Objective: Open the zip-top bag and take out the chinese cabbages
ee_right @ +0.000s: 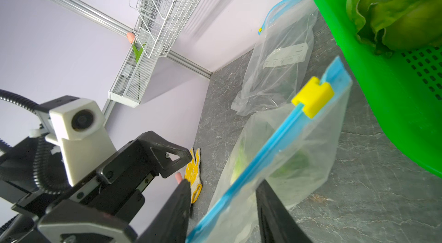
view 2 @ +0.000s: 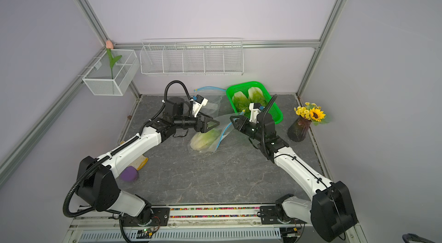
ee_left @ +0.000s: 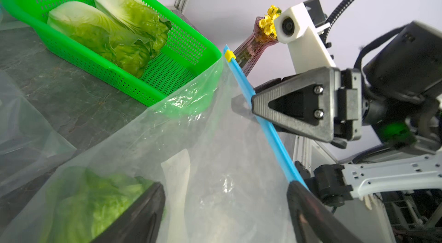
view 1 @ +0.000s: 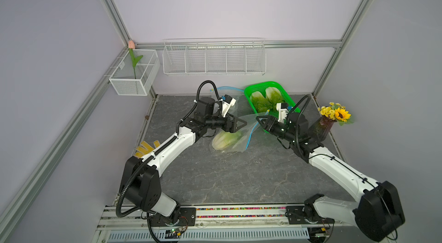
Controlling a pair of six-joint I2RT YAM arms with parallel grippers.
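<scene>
A clear zip bag with a blue zip strip (ee_left: 277, 147) and yellow slider (ee_right: 313, 97) holds a chinese cabbage (view 1: 224, 140), in the middle of the table. My right gripper (view 1: 260, 119) is shut on the bag at its zip edge, lifting it. My left gripper (view 1: 235, 124) stands open beside the bag, its fingers low in the left wrist view with bag film behind them. Two more cabbages (ee_left: 106, 31) lie in the green basket (ee_left: 59, 45) behind.
Another clear bag (ee_right: 285, 72) lies flat at the back. A flower vase (view 2: 299, 130) stands at the right, gloves (view 1: 143, 150) lie at the left, and wire racks (view 1: 214, 59) hang on the back wall. The front table is mostly clear.
</scene>
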